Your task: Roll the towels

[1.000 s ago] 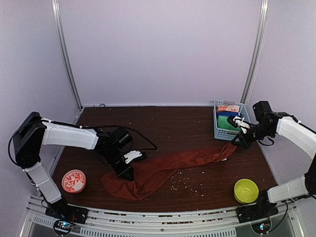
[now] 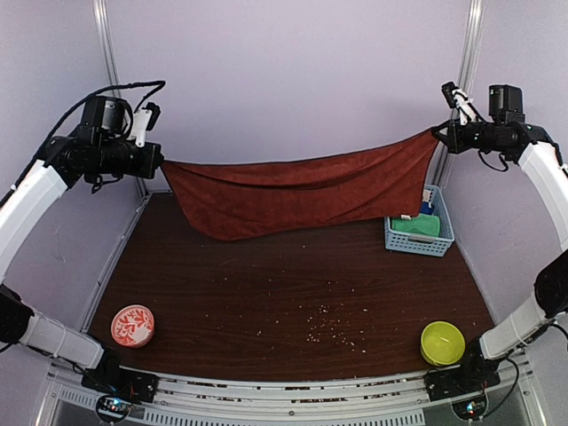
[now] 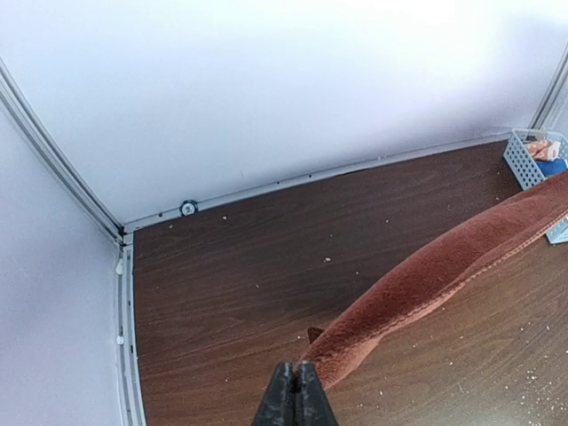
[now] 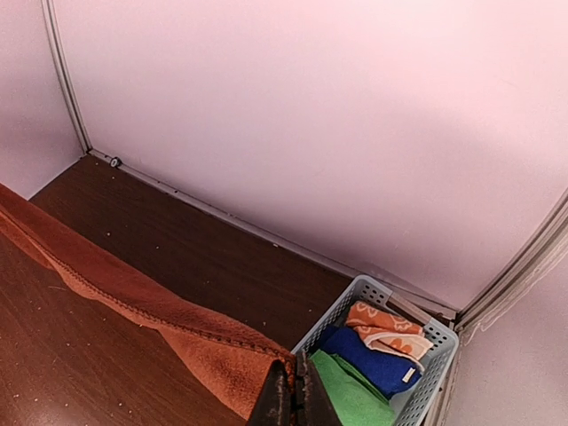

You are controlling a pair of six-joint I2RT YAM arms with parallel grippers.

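A rust-red towel [image 2: 293, 191] hangs in the air, stretched between both grippers, its lower edge sagging. My left gripper [image 2: 156, 161] holds its left corner high at the left; in the left wrist view the towel [image 3: 426, 275] runs from the shut fingertips toward the upper right. My right gripper [image 2: 438, 133] is raised at the right, shut on the other corner, as the right wrist view also shows, with the towel [image 4: 151, 302] reaching away leftward.
A blue basket [image 2: 417, 246] with folded cloths stands at the back right. A red-and-white dish [image 2: 132, 326] is at front left, a yellow bowl [image 2: 442, 343] at front right. Small crumbs lie on the otherwise clear table [image 2: 248, 293].
Both arms have risen from low over the table, lifting the towel off it. The left gripper has also swung outward to the left, stretching the towel wider.
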